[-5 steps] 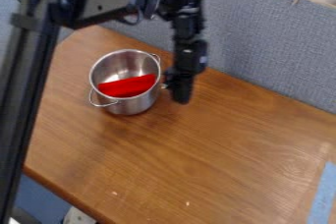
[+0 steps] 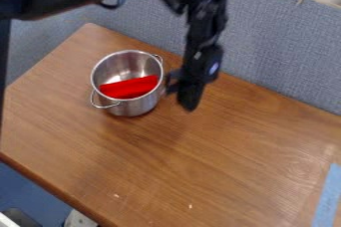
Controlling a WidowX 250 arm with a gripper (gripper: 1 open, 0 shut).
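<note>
A silver pot (image 2: pixel 114 64) with side handles stands on the left of the wooden table, with a red object (image 2: pixel 130 87) lying inside it. My gripper (image 2: pixel 189 96) is just right of the pot, low over the table and blurred by motion. It looks shut, with nothing visible between its fingers.
The wooden table (image 2: pixel 226 161) is bare to the right and front of the pot. A grey wall (image 2: pixel 286 52) runs along the back. A pale blue strip (image 2: pixel 326 196) lies at the right edge.
The arm has moved slightly right from where it was about a second ago, away from the pot. About a second ago it was closer still to the pot. The pot and red object look unmoved.
</note>
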